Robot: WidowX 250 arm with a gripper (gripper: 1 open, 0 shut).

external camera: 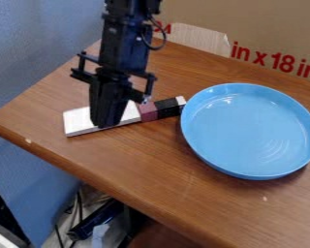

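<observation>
My black gripper [108, 102] hangs over a long white bar [80, 120] with a dark reddish and black end section [162, 108], lying on the wooden table left of a light blue plate [248, 131]. The gripper's tips are at the white part; whether they touch it or are open or shut is hard to tell.
The wooden table [144, 179] has free room toward the front and back left. A cardboard box [262, 34] with red lettering stands at the back. The table's left edge drops away to a blue surface and floor clutter.
</observation>
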